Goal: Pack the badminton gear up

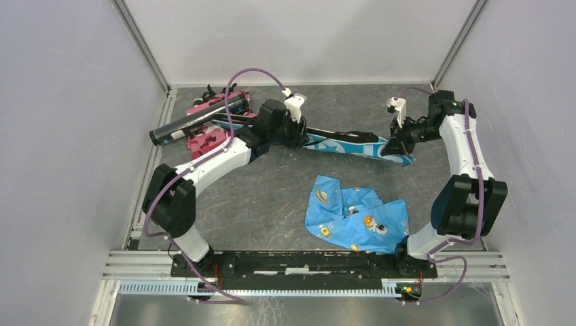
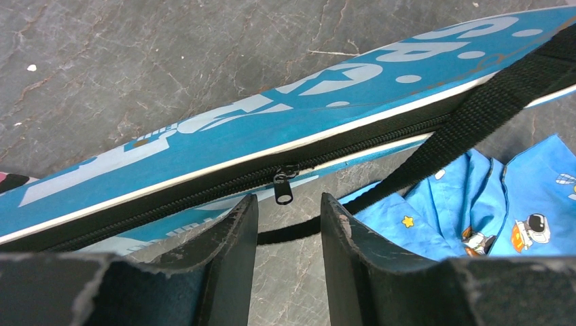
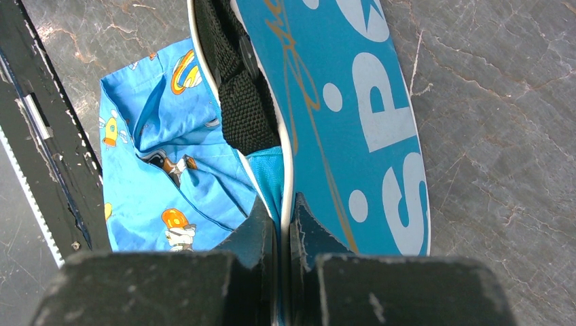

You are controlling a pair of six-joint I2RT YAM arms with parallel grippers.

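A long blue racket bag [image 1: 346, 146] with white lettering spans the back of the floor, zipper uppermost. Its right end is pinched in my right gripper, shut on the bag's edge beside the zipper, with black strap [image 3: 248, 115] inside the opening. My left gripper stands open over the middle of the bag, the zipper pull [image 2: 283, 190] just beyond and between its fingertips in the left wrist view. The bag's black strap [image 2: 475, 115] runs slantwise there, passing behind the fingers.
A black tube [image 1: 176, 129] lies on pink bags [image 1: 204, 142] at the back left. A blue printed cloth [image 1: 353, 224] is spread at the front right. The floor at front left is clear.
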